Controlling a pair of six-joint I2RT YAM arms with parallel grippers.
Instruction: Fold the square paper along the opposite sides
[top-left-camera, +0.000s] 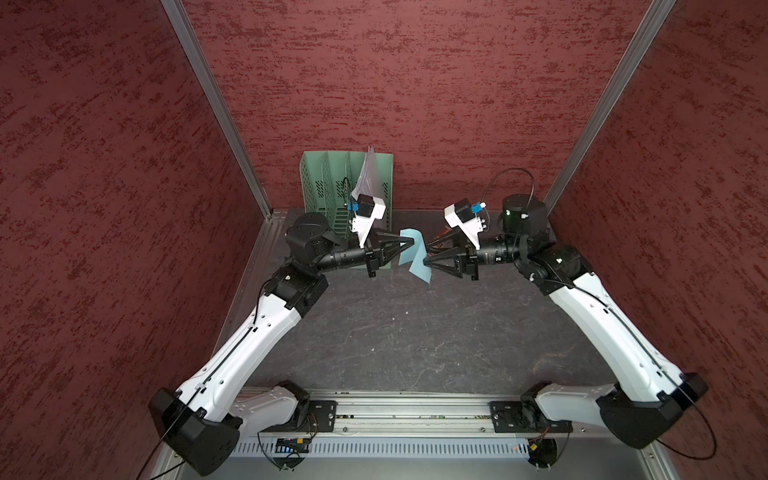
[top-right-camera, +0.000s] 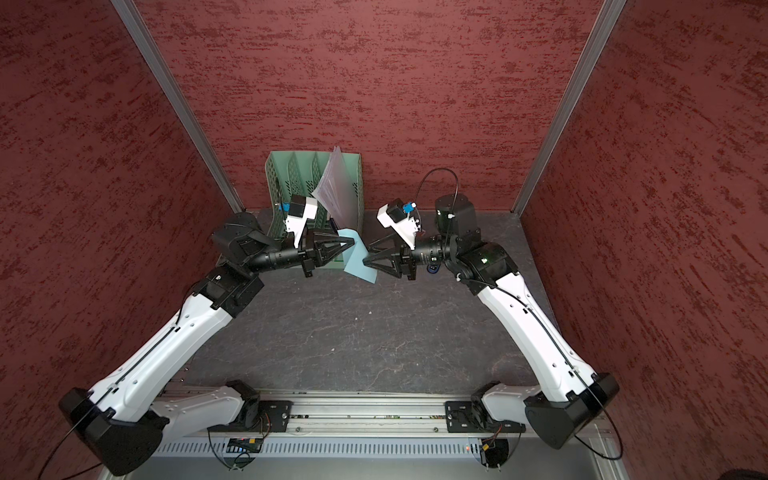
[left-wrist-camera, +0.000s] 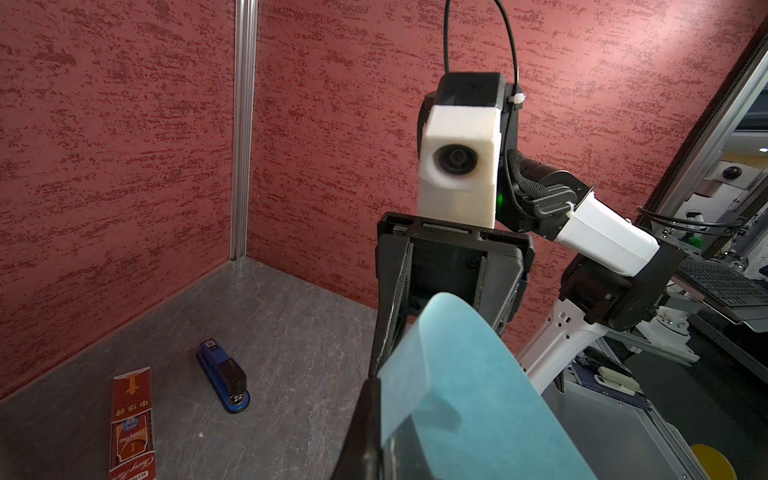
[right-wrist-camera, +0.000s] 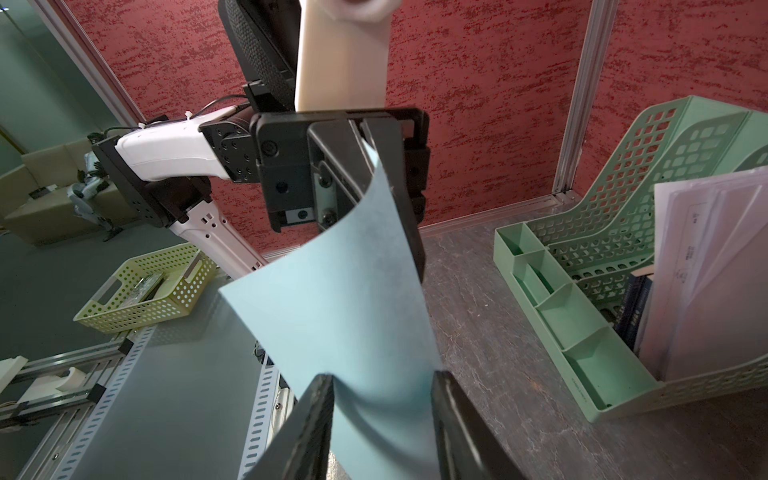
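The light-blue square paper (top-left-camera: 417, 260) hangs in the air between my two grippers, bent over in a curve. My left gripper (top-left-camera: 409, 241) is shut on an edge of it; in the right wrist view, the paper (right-wrist-camera: 352, 296) runs up between those fingers. From the other side my right gripper (top-left-camera: 426, 253) reaches the sheet, its fingers (right-wrist-camera: 318, 408) standing apart at the tips. The paper passes between and behind them; how firmly it is held does not show. In the left wrist view, the bent paper (left-wrist-camera: 472, 384) hides part of the right gripper.
Behind the left gripper stands a green file rack (top-left-camera: 314, 180) holding pale sheets (right-wrist-camera: 712, 264). A blue stapler (left-wrist-camera: 222, 376) and a red packet (left-wrist-camera: 132, 424) lie on the grey table (left-wrist-camera: 280, 320). The table's front half is clear.
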